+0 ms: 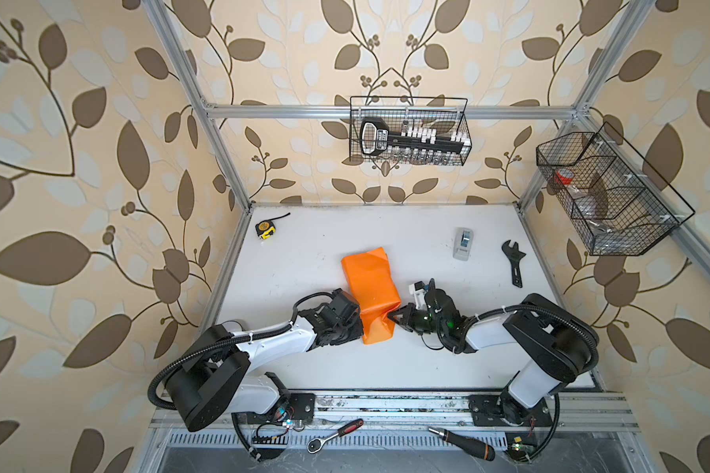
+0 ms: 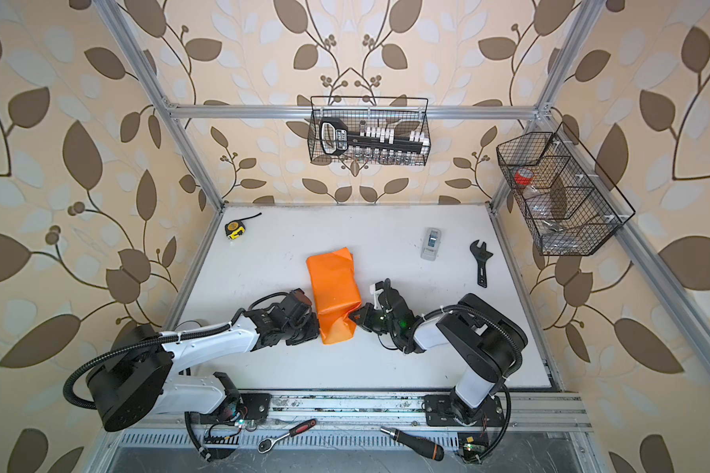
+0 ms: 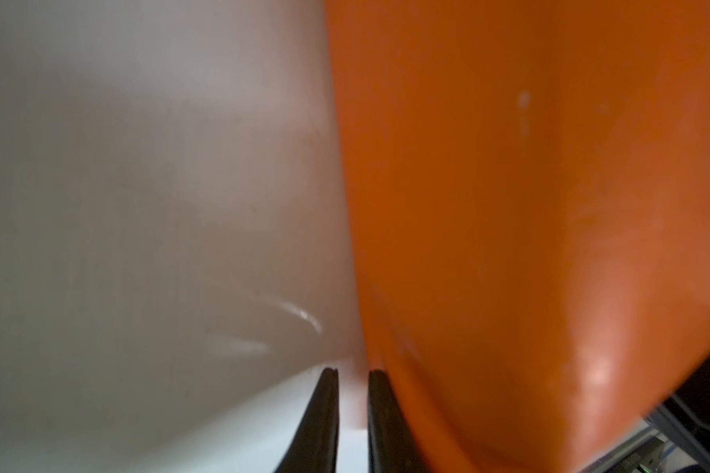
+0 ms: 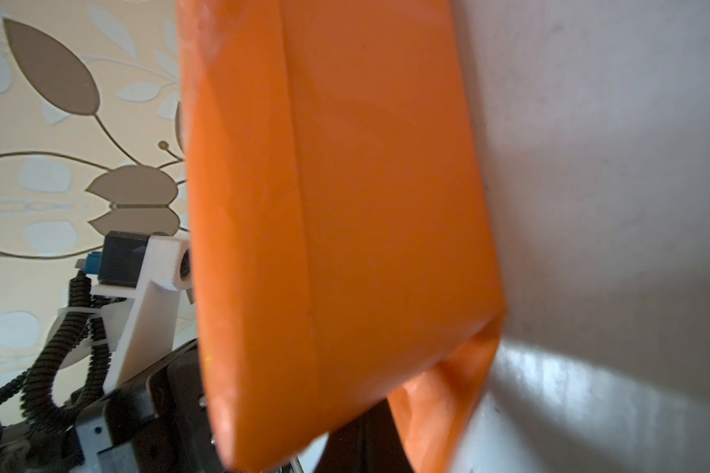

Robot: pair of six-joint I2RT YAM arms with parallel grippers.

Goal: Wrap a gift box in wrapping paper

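Observation:
The box wrapped in orange paper (image 1: 368,277) lies near the middle of the white table, its loose end flap (image 1: 378,328) spread toward the front edge. At the flap's left side my left gripper is part open, its two dark fingertips a narrow gap apart. The paper's edge is right beside the right-hand finger; whether any lies between them is unclear. From the other side, my right gripper is shut at the folded corner, under the box's end edge and against the flap (image 4: 449,394). Its tips are partly hidden, and no paper shows between them.
A tape measure (image 1: 266,228) lies at the back left. A grey device (image 1: 463,243) and a wrench (image 1: 514,262) are at the right. The left arm mostly covers a ring (image 1: 232,324). Clear table lies behind the box.

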